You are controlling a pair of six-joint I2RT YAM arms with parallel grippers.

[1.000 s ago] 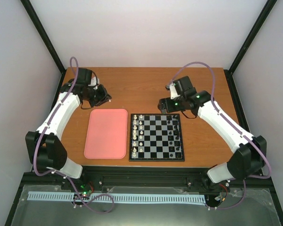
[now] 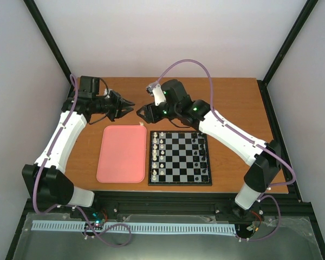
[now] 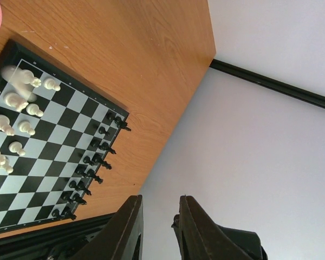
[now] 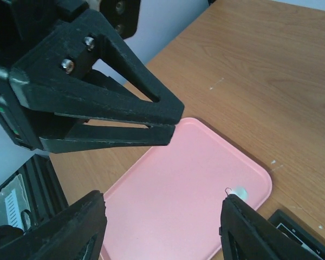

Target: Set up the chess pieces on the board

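Observation:
The chessboard [image 2: 179,157] carries white pieces [image 3: 15,100] along its left side and black pieces [image 3: 97,160] along its right. My left gripper [image 2: 131,106] and right gripper [image 2: 141,114] hang near each other above the back middle, beyond the board. In the right wrist view the left gripper's tips [image 4: 162,119] appear close together, with nothing visible between them; in its own view its fingers stand a little apart. The right gripper's fingers [image 4: 81,227] are apart and empty.
The pink tray [image 2: 121,154] lies left of the board, looking empty apart from a small pale spot in the right wrist view. The wooden table [image 2: 238,108] is clear at the back right.
My right arm has swung left, away from above the board's back right toward the left gripper. My left arm has shifted slightly upward and forward to the right.

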